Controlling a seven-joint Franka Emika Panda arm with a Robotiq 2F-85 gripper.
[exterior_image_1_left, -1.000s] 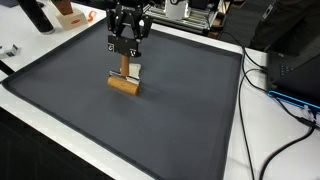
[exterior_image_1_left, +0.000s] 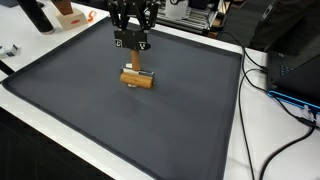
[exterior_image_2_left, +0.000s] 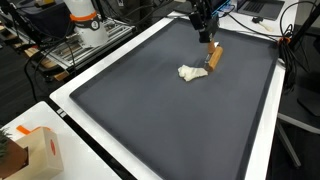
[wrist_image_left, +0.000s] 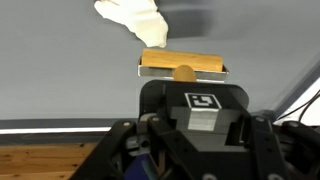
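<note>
A T-shaped wooden tool with a broad orange-brown head (exterior_image_1_left: 137, 80) and an upright handle (exterior_image_1_left: 136, 60) is over the dark board. My gripper (exterior_image_1_left: 132, 44) is shut on the handle from above. In exterior view 2 the head (exterior_image_2_left: 214, 61) looks down at or very near the board; contact cannot be told. A thin metallic strip runs along the head (wrist_image_left: 182, 61) in the wrist view, where the black gripper covers most of the handle. A crumpled white dough-like piece (exterior_image_2_left: 191, 73) lies beside the head, its tip right at the head's edge in the wrist view.
The dark board (exterior_image_1_left: 170, 130) is broad and mostly clear, with a pale table edge (exterior_image_1_left: 60, 142) around it. Cables (exterior_image_1_left: 245, 120) run at the right side in exterior view 1. An orange-and-white object (exterior_image_1_left: 70, 18) stands beyond the back left.
In exterior view 1 my gripper and the wooden tool have moved right, and lately a little towards the back. The head has turned slightly. My hold on the handle continues.
</note>
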